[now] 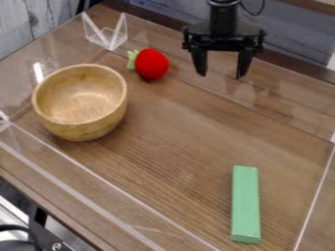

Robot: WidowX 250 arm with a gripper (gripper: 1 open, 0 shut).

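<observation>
The gripper [222,54] hangs at the top centre of the camera view, open, its dark fingers low over the wooden table [183,157]. A red round object with a green top [151,65] lies to its left, apart from it. A wooden bowl [80,127] sits at the left. A long mint-green block [246,204] lies at the lower right.
A small clear plastic piece [105,31] stands at the upper left. The middle of the table is clear. Dark cables show at the bottom left corner.
</observation>
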